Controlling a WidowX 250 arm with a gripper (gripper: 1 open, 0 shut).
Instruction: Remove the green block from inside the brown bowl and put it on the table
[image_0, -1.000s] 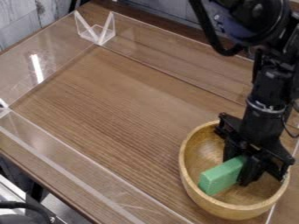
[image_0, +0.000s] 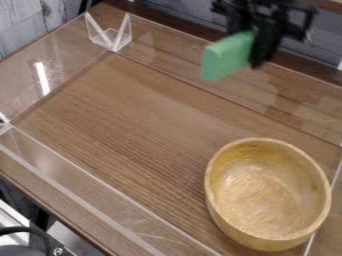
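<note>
The green block (image_0: 227, 56) hangs above the far part of the table (image_0: 127, 120), tilted and slightly blurred. My black gripper (image_0: 238, 36) is at its upper end, shut on it; the fingertips are dark and hard to make out. At the near right rests the brown bowl (image_0: 217, 190), a yellowish tan in colour, and its inside is empty. Block and gripper are well away from the bowl, toward the back.
A clear wedge-shaped plastic piece (image_0: 110, 32) stands at the far left corner. Transparent walls edge the table on the left. Black cables (image_0: 24, 236) lie at the lower left corner. The table's middle and left are bare.
The green block was inside the bowl with the gripper at it. Gripper and block have since risen out and moved far toward the back; the bowl stays in place, now empty.
</note>
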